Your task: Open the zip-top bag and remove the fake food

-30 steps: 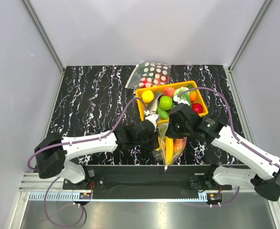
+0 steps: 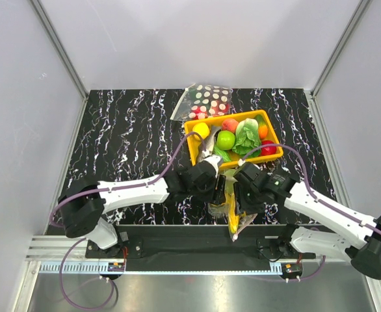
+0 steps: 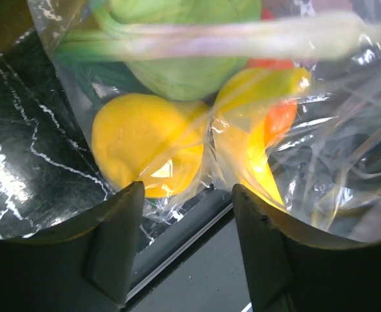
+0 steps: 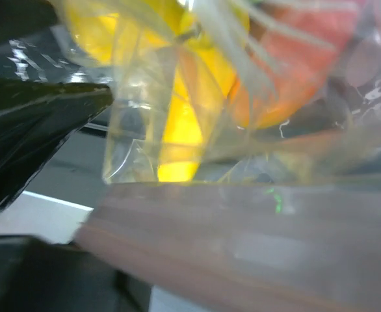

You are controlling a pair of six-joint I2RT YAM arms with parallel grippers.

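A clear zip top bag point(image 2: 244, 224) stands near the table's front edge, between my two grippers. Through its film in the left wrist view show a round yellow piece point(image 3: 146, 140), a yellow-orange pepper-like piece point(image 3: 233, 123), a green leafy piece point(image 3: 184, 71) and a pale long stalk point(image 3: 242, 43). My left gripper is open beside the bag, its fingers apart with only film beyond them. The right gripper point(image 2: 244, 200) is at the bag's right side. A pinkish bag strip point(image 4: 242, 244) covers much of its view, hiding how its fingers stand.
Behind the grippers, a yellow bin point(image 2: 194, 146) holds several fake foods, among them a green apple point(image 2: 225, 140) and a cabbage point(image 2: 247, 136). Farther back lies a dotted clear bag point(image 2: 210, 102). The table's left side is free.
My right gripper has come down toward the front edge, and the bag's tip has shifted the same way. The left gripper has moved slightly right, its fingers now showing more plainly.
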